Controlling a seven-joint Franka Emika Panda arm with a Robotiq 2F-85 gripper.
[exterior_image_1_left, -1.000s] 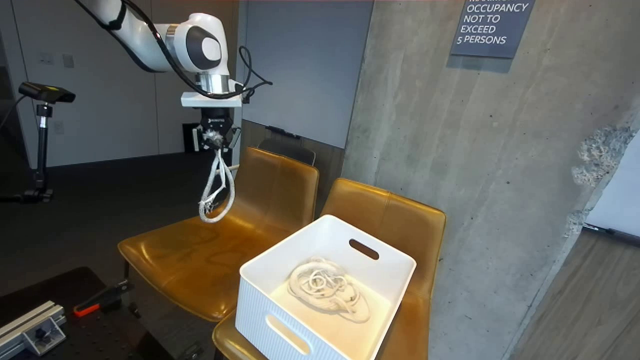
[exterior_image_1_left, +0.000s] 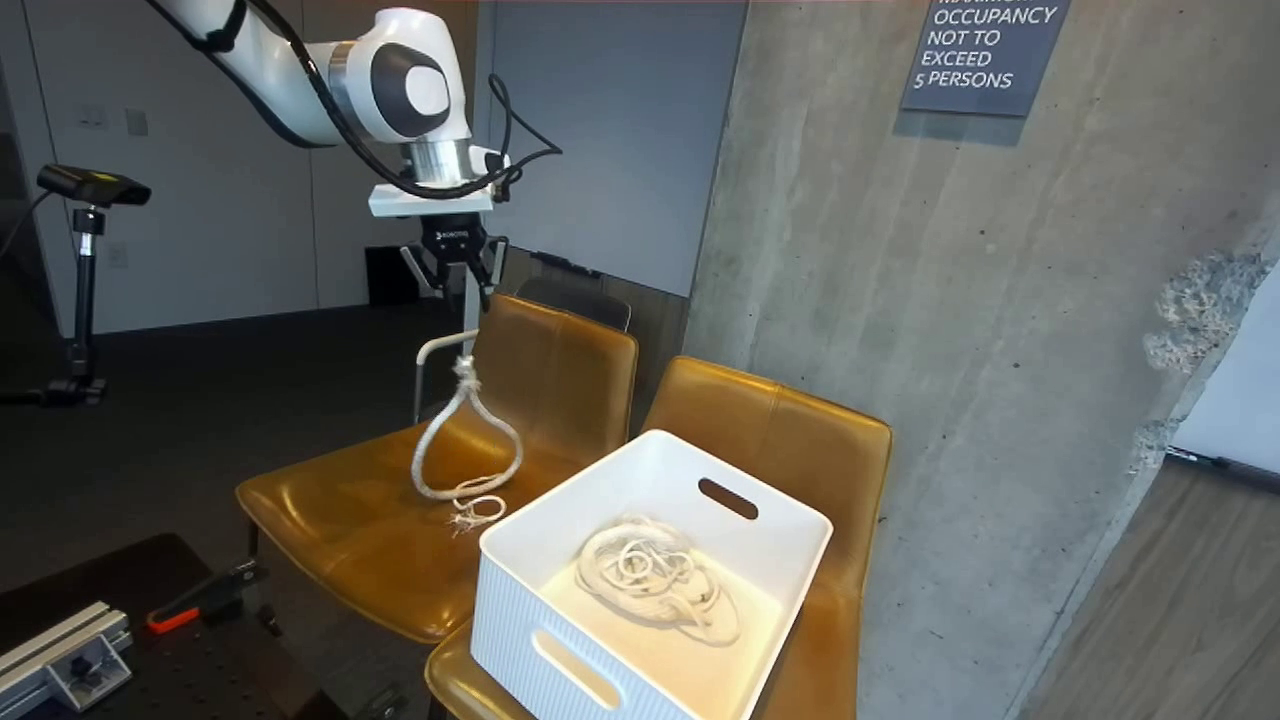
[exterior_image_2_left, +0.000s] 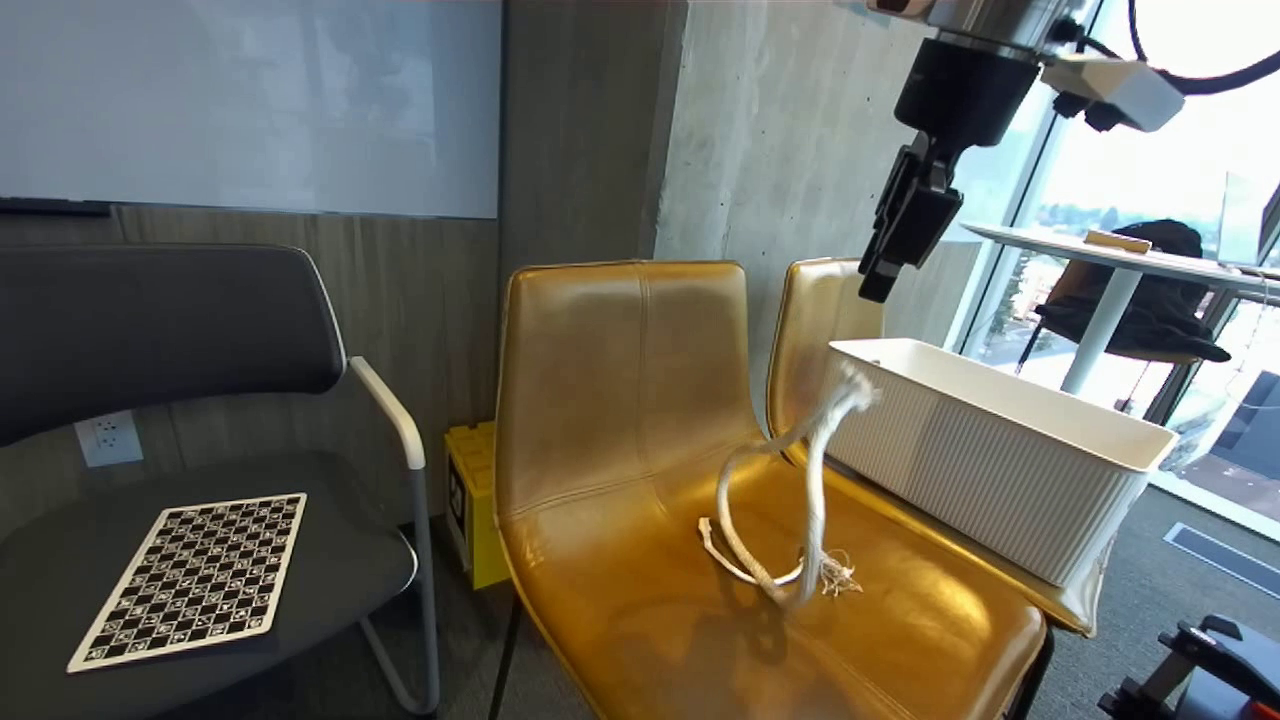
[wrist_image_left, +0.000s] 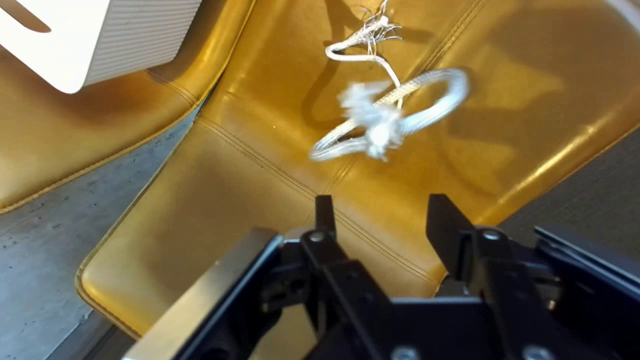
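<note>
My gripper (exterior_image_1_left: 453, 282) hangs above the left brown chair with its fingers apart; nothing is between its fingers in the wrist view (wrist_image_left: 381, 210). Below it, clear of the fingers, is a looped white rope (exterior_image_1_left: 518, 456). In exterior view 2 the rope (exterior_image_2_left: 816, 510) stands upright over the seat, its frayed top end high and its lower part at the leather. Blur on its knotted end (wrist_image_left: 378, 129) shows in the wrist view. A thinner cord with a frayed tip (wrist_image_left: 375, 30) lies against the seat.
On the neighbouring chair stands a white bin (exterior_image_1_left: 564, 542) holding a coil of rope (exterior_image_1_left: 648, 570). The left chair's backrest (exterior_image_1_left: 564, 360) rises close behind the rope. A grey chair (exterior_image_2_left: 156, 324) stands farther left, with a checkered board (exterior_image_2_left: 198, 576) on its seat.
A second ago the rope hung from my gripper; now it is out of the fingers and lower, at the seat. The fingers have parted, and the arm has shifted slightly right.
</note>
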